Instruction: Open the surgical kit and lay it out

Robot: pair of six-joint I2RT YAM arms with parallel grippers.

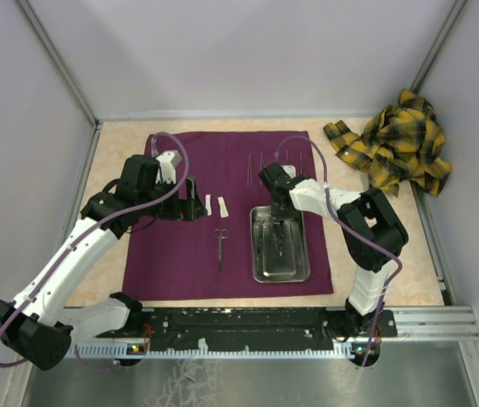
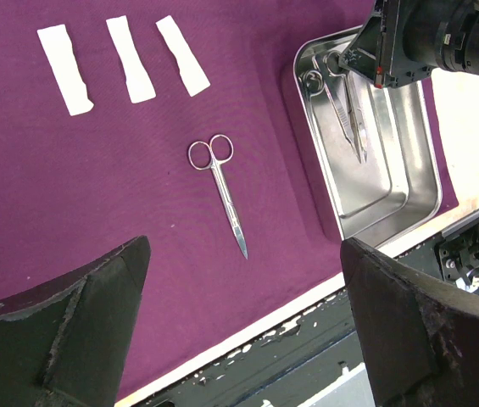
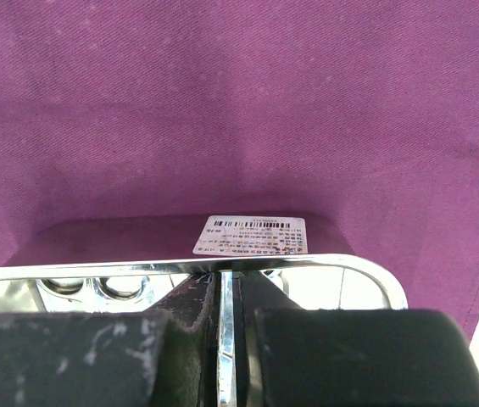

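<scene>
A steel tray [image 1: 280,275] with scissors and other instruments [image 2: 349,119] inside rests on the purple cloth [image 1: 180,263]. My right gripper is down at the tray's far end, shut, its fingertips by the rim; whether anything thin is between them is unclear. My left gripper [image 1: 191,202] hangs open above the cloth's left half. Below it lie loose scissors [image 2: 222,182] and three white packets [image 2: 61,64]. A row of slim instruments [image 1: 249,170] lies at the back of the cloth.
A yellow-and-black checked cloth [image 1: 400,144] is heaped at the back right. The left part of the purple cloth has free room.
</scene>
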